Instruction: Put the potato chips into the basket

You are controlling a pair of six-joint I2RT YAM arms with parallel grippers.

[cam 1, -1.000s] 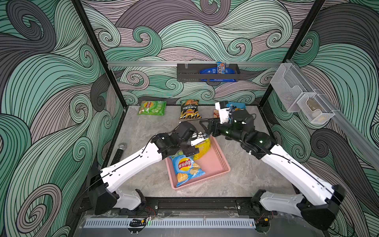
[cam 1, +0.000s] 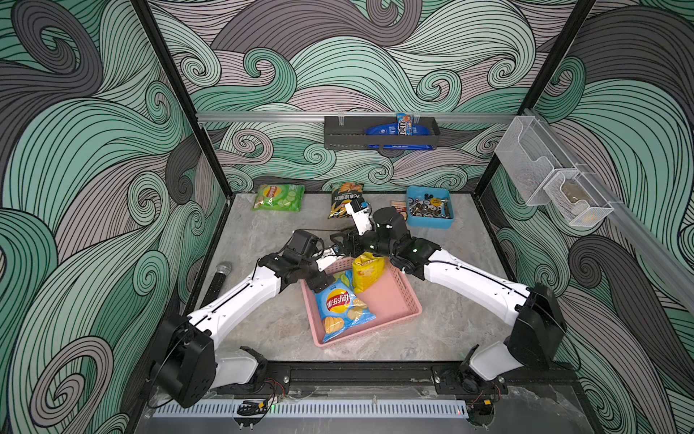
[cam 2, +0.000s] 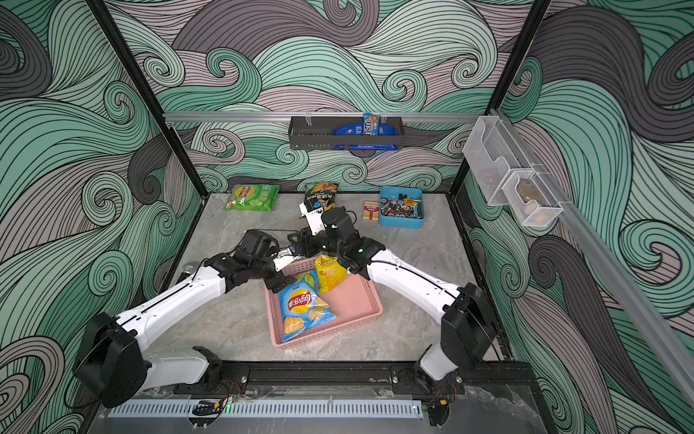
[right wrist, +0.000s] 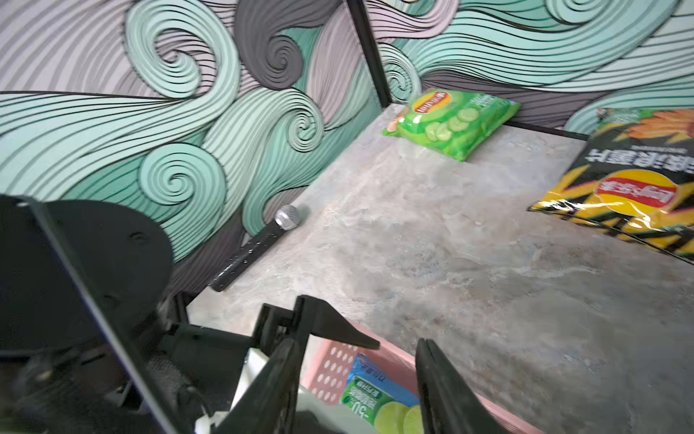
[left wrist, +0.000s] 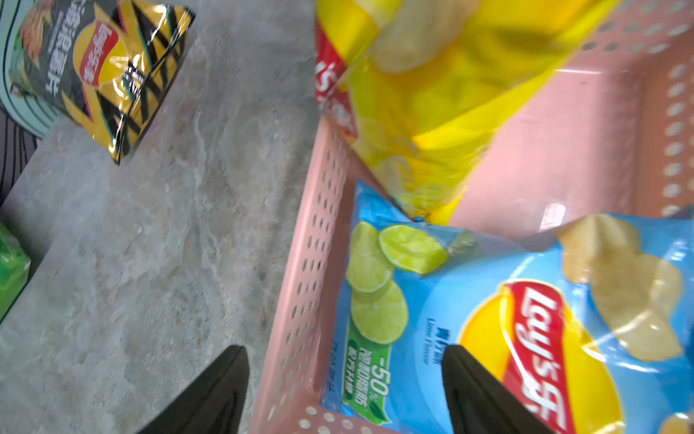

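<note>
A yellow chip bag (cam 1: 369, 272) stands upright in the back part of the pink basket (cam 1: 406, 289), its top below my right gripper in the top left view. Left of it lies a blue Lay's bag (cam 1: 342, 303), flat inside the basket. Over the basket's back-left corner, my left gripper is open and empty; the yellow bag (left wrist: 433, 108) rises ahead of it. My right gripper is above the back rim with fingers (right wrist: 433, 383) somewhat apart. No bag shows in its grip in the right wrist view; whether it touches the yellow bag is hidden.
Along the back lie a green bag (cam 1: 279, 197) and a black bag (cam 1: 347, 196), with a blue bin (cam 1: 429, 207) to their right. A microphone (cam 1: 217, 280) rests at the left edge. The two grippers are very close together. Bare table lies right of the basket.
Both arms have moved left over the last second. My left gripper has drawn away from the yellow bag, which now stands uncovered and more upright. Lately my right gripper has shifted left.
</note>
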